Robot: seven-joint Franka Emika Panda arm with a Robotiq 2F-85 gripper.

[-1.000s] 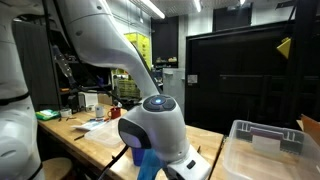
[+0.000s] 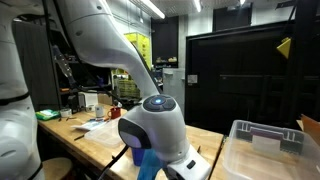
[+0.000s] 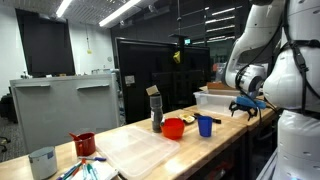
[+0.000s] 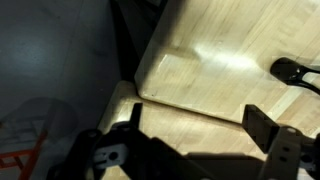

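Observation:
My gripper stands open above the corner of a pale wooden table [image 4: 205, 85], its two dark fingers wide apart and nothing between them in the wrist view. A black-handled object [image 4: 290, 72] lies on the wood at the right of that view, clear of the fingers. In exterior view 2 the gripper [image 3: 245, 105] is low at the table's right end. The arm's large white joint [image 2: 165, 140] hides much of the table in exterior view 1.
A clear plastic bin [image 2: 270, 130] stands right of the arm. Along the table are a blue cup [image 3: 205, 126], a red bowl [image 3: 173, 129], a grey canister [image 3: 156, 112], a red pot [image 3: 85, 145], a grey pot [image 3: 43, 162] and several markers [image 3: 92, 169]. Dark floor shows beyond the table edge.

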